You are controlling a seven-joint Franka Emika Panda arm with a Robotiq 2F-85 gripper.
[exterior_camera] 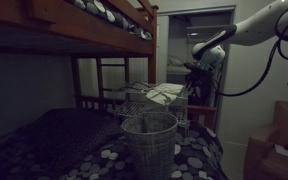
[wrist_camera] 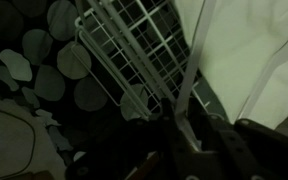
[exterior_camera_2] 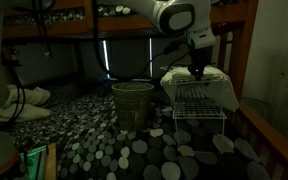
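A white wire rack (exterior_camera_2: 199,105) stands on the bed with a white cloth (exterior_camera_2: 222,92) draped over its top and side. My gripper (exterior_camera_2: 197,70) is just above the rack's top, by the cloth. In the wrist view, the dark fingers of my gripper are at the bottom centre, over the rack's wires (wrist_camera: 134,40). To their right spreads the pale cloth (wrist_camera: 239,60). A thin light strip (wrist_camera: 197,55) runs down to the fingertips; whether it lies between them is too dark to tell.
A round mesh basket (exterior_camera: 150,145) stands beside the rack on the dotted bedspread (exterior_camera_2: 154,165). The upper bunk (exterior_camera: 74,30) overhangs the bed, and a brown chair (exterior_camera: 274,145) is off to the right.
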